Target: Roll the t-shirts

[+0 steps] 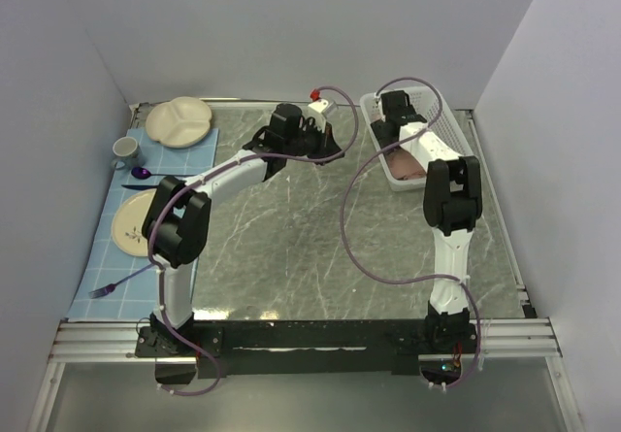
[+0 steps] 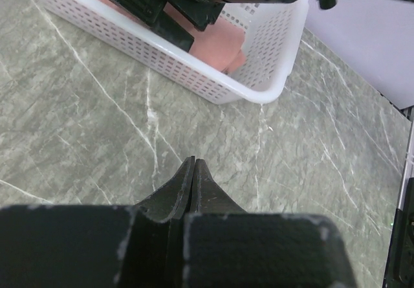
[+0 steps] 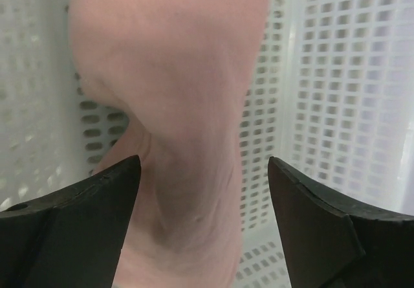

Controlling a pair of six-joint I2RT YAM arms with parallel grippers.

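Note:
A pink t-shirt (image 1: 406,166) lies bunched in a long strip inside the white perforated basket (image 1: 460,141) at the back right. Over it, inside the basket, my right gripper stands open; in the right wrist view the cloth (image 3: 184,120) passes below and between its parted fingers, with no grip on it visible. Part of the shirt is hidden by the right arm. Left of the basket, above bare table, my left gripper is shut with nothing visible between its fingertips.
At the left, a blue tiled mat (image 1: 85,257) carries a plate (image 1: 131,223), a divided plate (image 1: 179,123), a mug (image 1: 127,150) and cutlery. The marbled table's middle is clear. Cables loop along both arms.

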